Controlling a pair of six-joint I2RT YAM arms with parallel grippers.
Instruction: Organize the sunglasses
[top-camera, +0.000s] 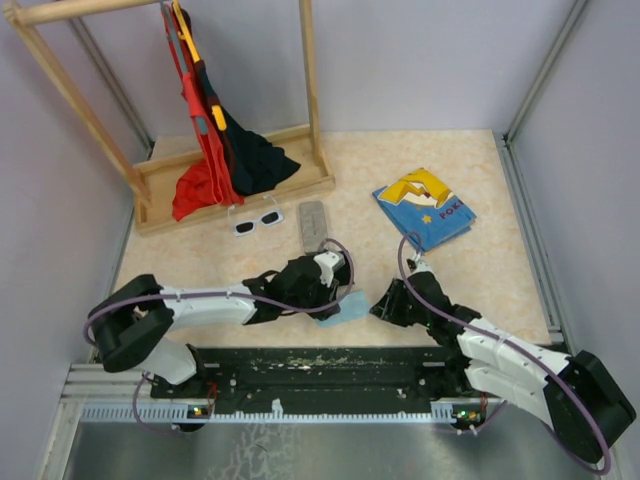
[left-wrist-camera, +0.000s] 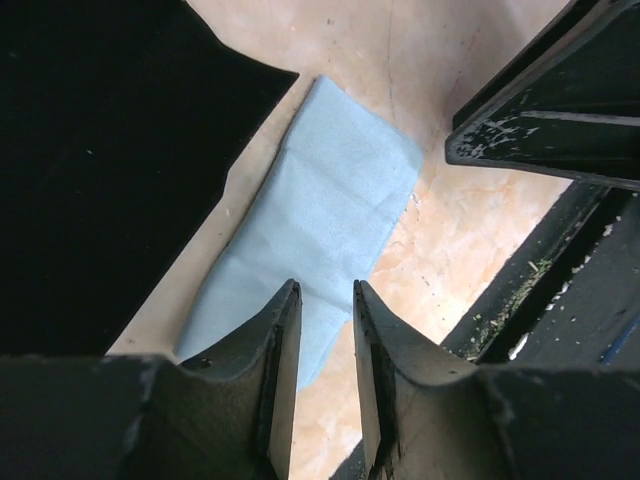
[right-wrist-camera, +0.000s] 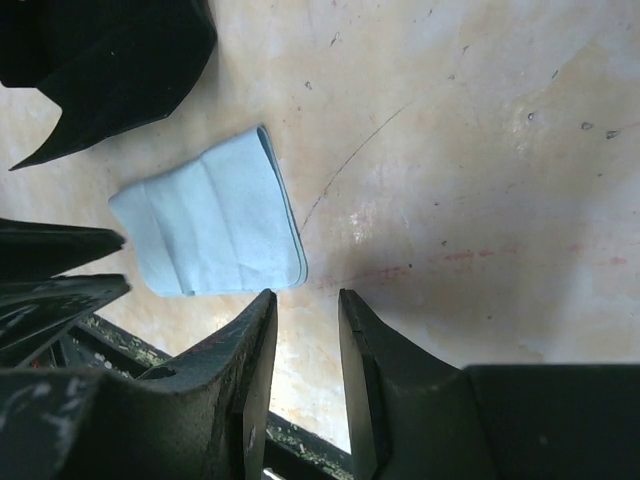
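Note:
White-framed sunglasses (top-camera: 243, 228) with dark lenses lie on the table's left half, in front of the wooden rack. To their right is a long grey case (top-camera: 313, 226). A light blue cloth (left-wrist-camera: 335, 200), creased and apparently folded flat, rests at the table's front middle. Beside it lies a black pouch-like thing (left-wrist-camera: 100, 170), largely covered by my left arm from above. My left gripper is over the cloth, its fingers parted with a gap and nothing held. At the cloth's right side my right gripper stands open and empty.
A wooden rack (top-camera: 325, 183) at the back left holds hung red and dark clothes. A blue and yellow printed item (top-camera: 428, 210) lies at the back right. The table between that item and my right arm is bare. Both grippers are close together.

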